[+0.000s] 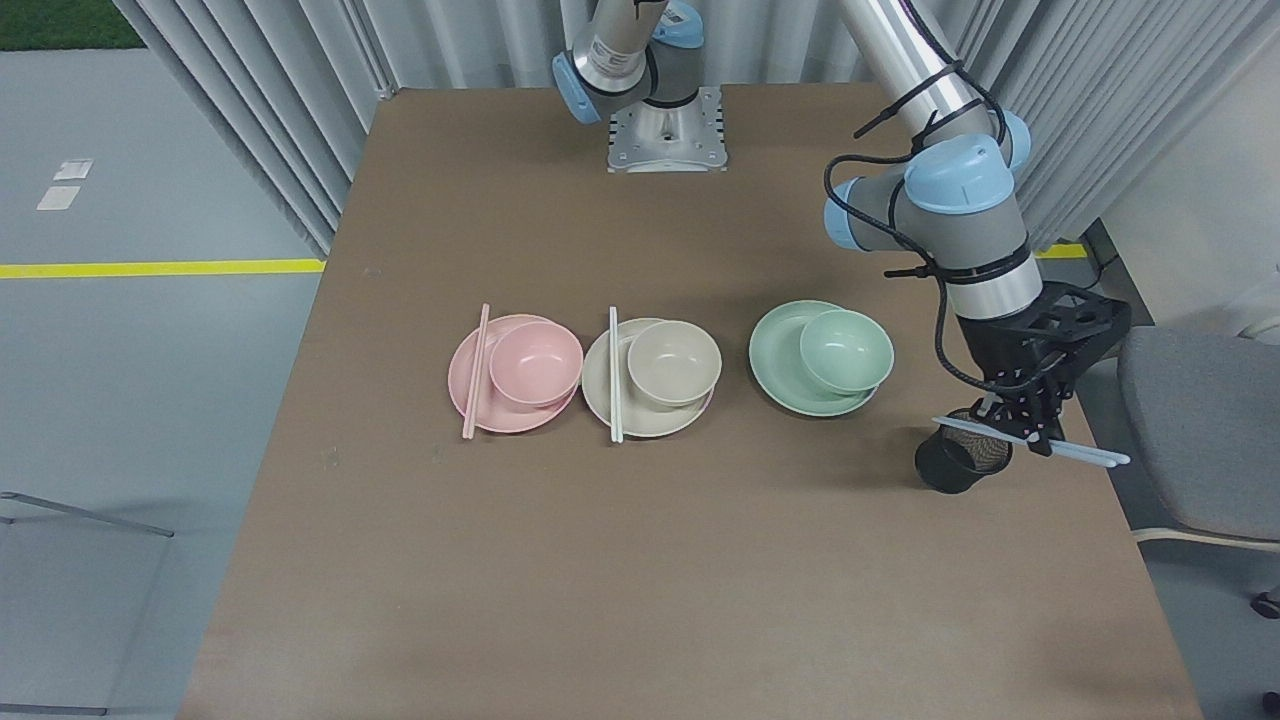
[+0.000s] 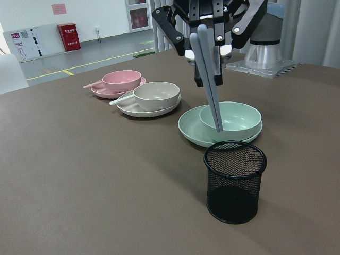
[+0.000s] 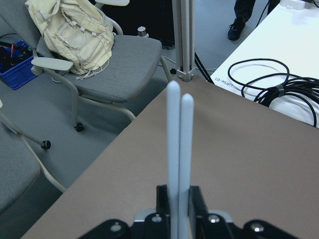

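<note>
My gripper (image 1: 1029, 438) is shut on a pair of pale blue chopsticks (image 3: 173, 139), held above the black mesh pen holder (image 2: 234, 196) near the table's right edge. In the left view the chopsticks hang tilted in front of the green bowl (image 2: 236, 119). The green bowl (image 1: 846, 348) sits on its green plate (image 1: 780, 372). To its left a cream bowl (image 1: 672, 360) and white chopsticks (image 1: 615, 374) rest on a cream plate, and a pink bowl (image 1: 536, 360) and pink chopsticks (image 1: 475, 374) on a pink plate.
My arm (image 1: 666, 132) stands at the back of the table. The front and left of the tabletop (image 1: 600, 564) are clear. A grey chair (image 1: 1200, 432) is beside the right edge.
</note>
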